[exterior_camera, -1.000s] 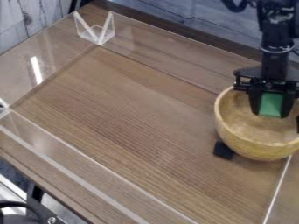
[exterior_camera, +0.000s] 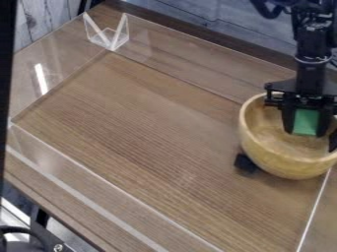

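Observation:
My black gripper reaches down from the top right into a wide tan bowl at the right edge of the wooden table. It is shut on a green object, which sits within the bowl's outline, near its back. A small black block lies just outside the bowl at its lower left, partly hidden by it.
The wooden table is clear across its middle and left. A clear plastic V-shaped piece stands at the back left corner. A grey wall runs along the back.
The bowl has shifted slightly to the left, and so has the black block. My gripper and the green object have moved very little.

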